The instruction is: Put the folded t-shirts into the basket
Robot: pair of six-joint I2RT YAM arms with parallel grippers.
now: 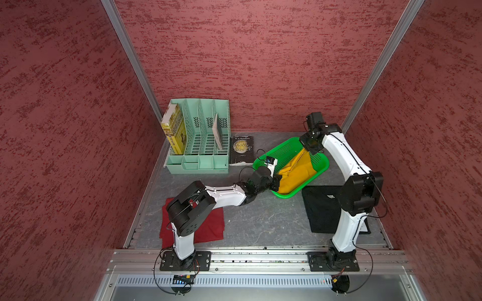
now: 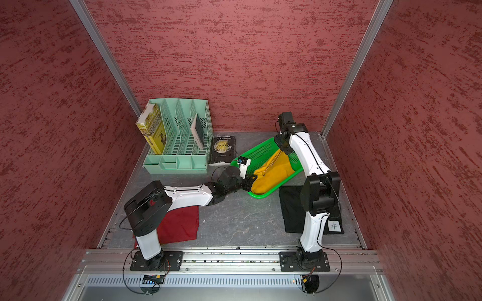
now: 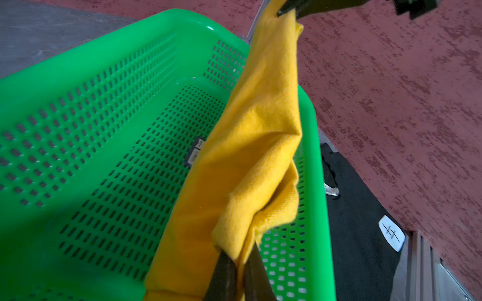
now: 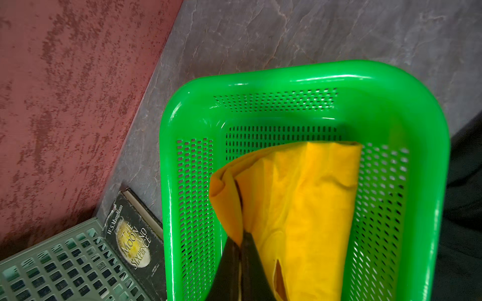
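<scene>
In the green basket (image 1: pixel 313 175) is the folded yellow t-shirt (image 3: pixel 226 165), its edge lifted along one side. My left gripper is shut on its near end, beside the basket's lower-left end. My right gripper is shut on the other end, raised over the basket's back-right part. A folded red t-shirt (image 1: pixel 211 225) lies at front left, partly under the left arm, and a folded black t-shirt (image 1: pixel 318 210) at front right.
A mint book rack (image 1: pixel 198 160) with books stands at back left, a dark book (image 1: pixel 242 153) between it and the basket. The table's front middle is clear.
</scene>
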